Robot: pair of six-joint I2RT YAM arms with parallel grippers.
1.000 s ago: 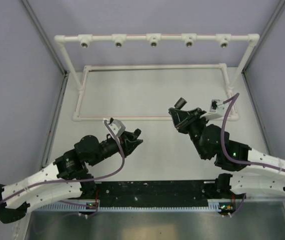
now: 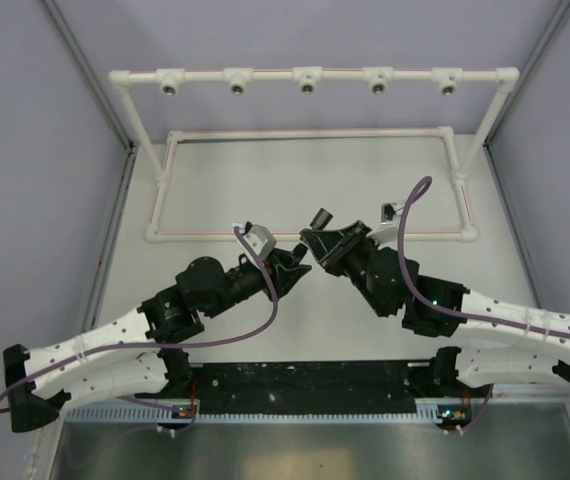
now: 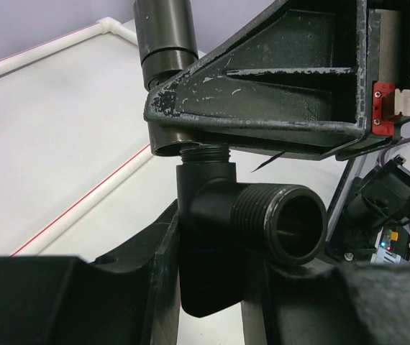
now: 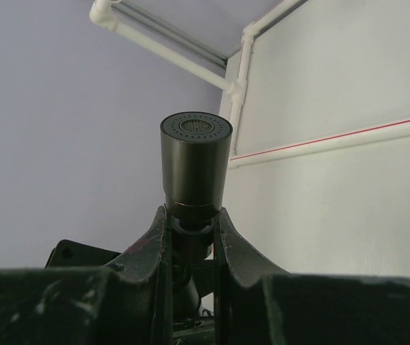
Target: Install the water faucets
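In the left wrist view, the black faucet body (image 3: 201, 190) has a threaded side inlet (image 3: 284, 219) facing the camera and a threaded top. My left gripper (image 2: 290, 264) is shut on its lower part. Just above the threaded top, seemingly touching or very close, is the lower end of the dark cylindrical nozzle (image 3: 165, 43). My right gripper (image 2: 317, 243) has a finger (image 3: 255, 108) against that nozzle. From the right wrist view, the perforated nozzle tip (image 4: 196, 154) rises between the right fingers, which close on its narrower neck. Whether the threads engage cannot be seen.
A white pipe frame (image 2: 340, 75) stands behind, its top bar carrying several open outlets (image 2: 307, 85) facing the overhead camera. Its lower bar (image 2: 230, 237) lies close behind the grippers. Side walls (image 2: 25, 200) bound the space. Bare white board (image 2: 305, 180) fills the middle.
My right gripper has moved left and slightly toward the front with the nozzle. My left gripper has shifted right and slightly back with the faucet body. The two parts have come close together.
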